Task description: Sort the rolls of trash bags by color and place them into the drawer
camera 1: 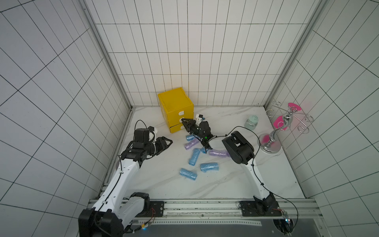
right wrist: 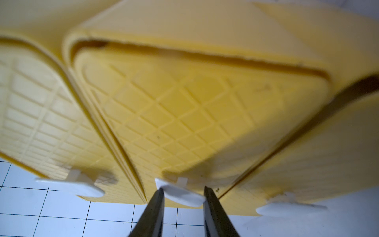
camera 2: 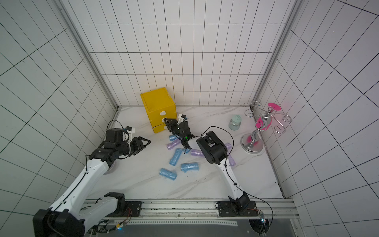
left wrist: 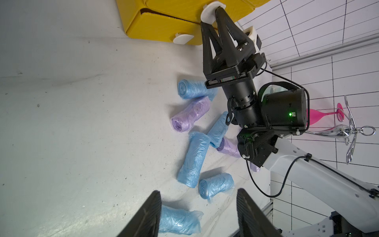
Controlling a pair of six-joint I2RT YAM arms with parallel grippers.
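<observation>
The yellow drawer cabinet (camera 1: 174, 102) stands at the back of the table, and its drawer fronts with white knobs look closed. My right gripper is at the middle drawer's white knob (right wrist: 178, 192). Its fingers are part open, one fingertip near each end of the knob; whether they press on it cannot be told. My left gripper hangs open over the table, nothing between its fingers. Blue rolls (left wrist: 194, 158) and purple rolls (left wrist: 191, 114) lie mixed on the table in front of the cabinet, some partly hidden by the right arm.
On the right are a pale green jar (camera 1: 251, 122) and a chrome stand (camera 1: 270, 143) with pink pieces. The right forearm (left wrist: 300, 158) crosses above the rolls. The table's left part (left wrist: 71, 130) is bare in the left wrist view.
</observation>
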